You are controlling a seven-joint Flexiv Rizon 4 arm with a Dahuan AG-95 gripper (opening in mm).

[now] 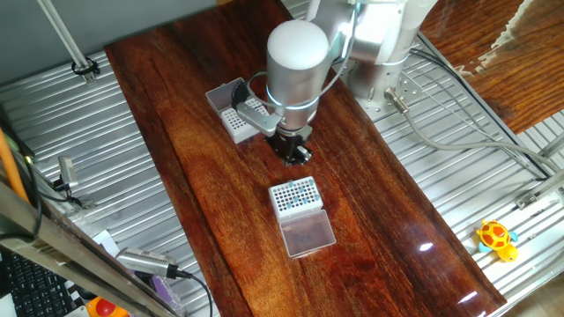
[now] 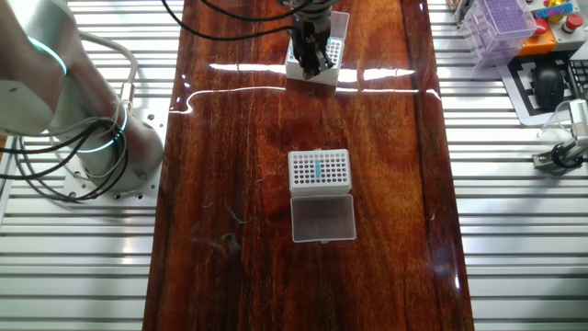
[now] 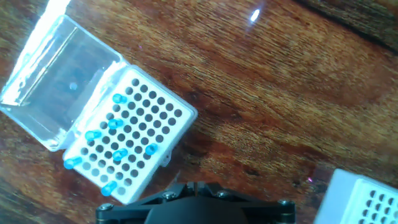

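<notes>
A white tube rack (image 1: pixel 295 197) with its clear lid (image 1: pixel 308 232) folded open sits mid-table. Several light-blue pieces (image 3: pixel 115 124) stand in its holes in the wrist view, scattered over one side. Farther back is a second white rack (image 1: pixel 238 128), also open-lidded; its corner (image 3: pixel 364 202) shows at lower right in the wrist view. My gripper (image 1: pixel 295 157) hangs above the table between the two racks, apart from both. At the bottom of the wrist view its dark fingers (image 3: pixel 180 188) are together, with nothing visible between them. In exterior view 2 the arm partly covers the far rack (image 2: pixel 299 71).
Bare wooden table (image 1: pixel 388 238) surrounds the racks, mostly clear at the right and front. Metal slats run along both sides. A toy turtle (image 1: pixel 496 236) lies off the table at the right. Cables hang around the arm.
</notes>
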